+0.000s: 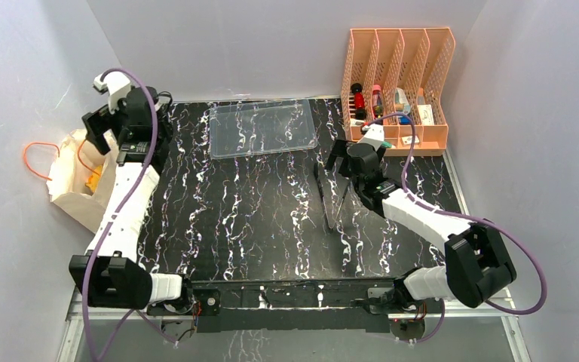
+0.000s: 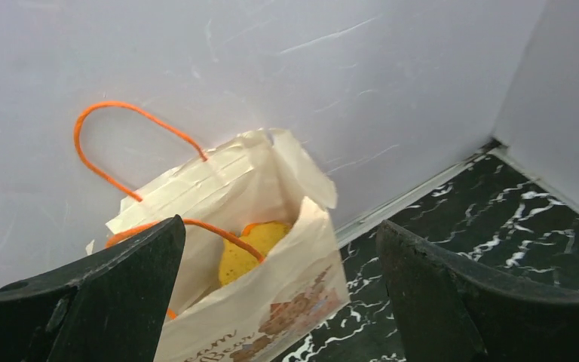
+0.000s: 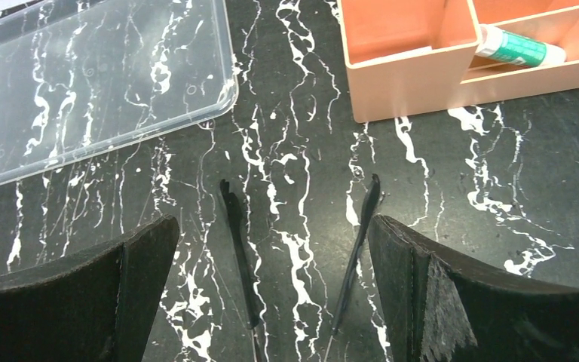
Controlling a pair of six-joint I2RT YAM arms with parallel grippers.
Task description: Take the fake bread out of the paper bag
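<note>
At the left wall stands an upright cream paper bag (image 1: 69,192) with orange rope handles, its top open. Inside it lies the yellow fake bread (image 2: 255,250), partly covered by a handle and the bag's front wall. My left gripper (image 1: 96,131) is above the bag's far right edge, open and empty; in its wrist view the bag (image 2: 301,305) shows beyond and between the fingers. Over the table's right half my right gripper (image 1: 335,156) hangs open, with nothing between its fingers.
A clear plastic lid (image 1: 262,130) lies at the back of the table. Metal tongs with black tips (image 3: 240,256) rest below my right gripper. An orange compartment organizer (image 1: 439,136) stands back right. The table's front is clear.
</note>
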